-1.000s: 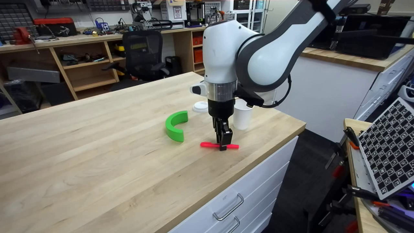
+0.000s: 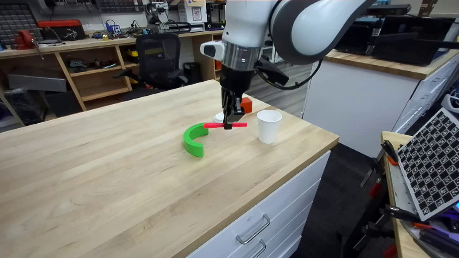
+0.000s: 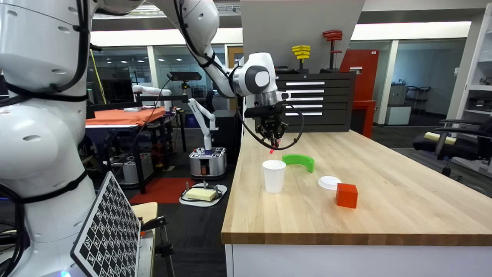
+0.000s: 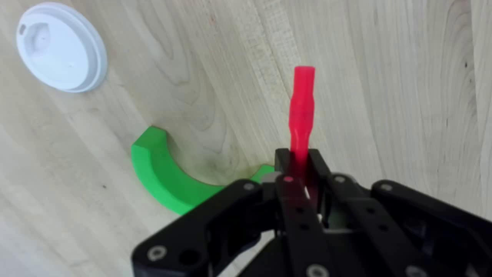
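Observation:
My gripper (image 2: pixel 228 124) is shut on a thin red marker-like stick (image 4: pixel 302 106), gripped near its middle and held clear of the table. In the wrist view one end of the stick sticks out past the fingertips (image 4: pixel 282 159). The green arch-shaped block (image 2: pixel 194 148) lies on the table close to the gripper, partly hidden by the fingers in the wrist view. A white paper cup (image 3: pixel 274 176) stands upright with its opening upward. Flat on the table lies a white cup lid (image 4: pixel 57 50). An orange-red cube (image 3: pixel 346 195) rests beside the lid.
The wooden table (image 2: pixel 107 172) is bare across its left and front parts in exterior view 1. Its right edge runs close past the cup. A black-and-white patterned board (image 2: pixel 434 163) stands off the table on the right.
My gripper has risen from the table and moved toward the back and left, carrying the red stick with it. The cup and the orange-red cube are now less covered by the arm.

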